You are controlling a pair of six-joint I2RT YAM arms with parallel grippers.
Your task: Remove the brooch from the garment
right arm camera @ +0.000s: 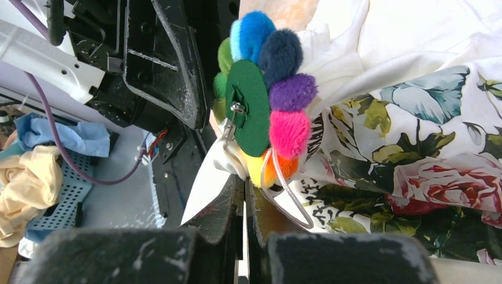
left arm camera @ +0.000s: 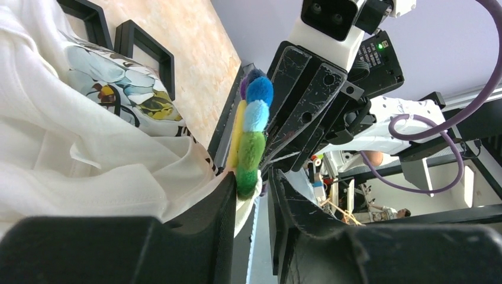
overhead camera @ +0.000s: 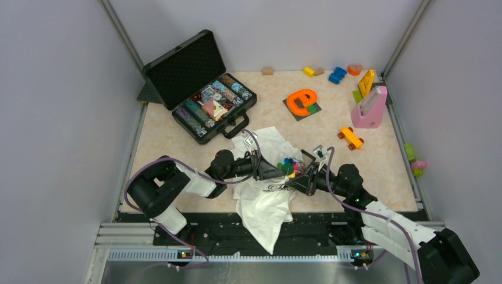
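Note:
A rainbow pom-pom brooch (overhead camera: 287, 167) with a green felt back and a metal pin (right arm camera: 248, 106) is on the white garment (overhead camera: 263, 219), which has floral printed fabric. In the left wrist view, my left gripper is part open at the brooch's lower end and bunched white cloth; whether it touches them is unclear. My right gripper is shut just below the brooch, against white cloth, with nothing clearly between its fingers. A loop of cord hangs beside it.
An open black case (overhead camera: 243, 100) sits at the back left. An orange track toy (overhead camera: 302, 97), a toy car (overhead camera: 350, 138) and a pink toy (overhead camera: 368, 112) lie at back and right. The table's left front is clear.

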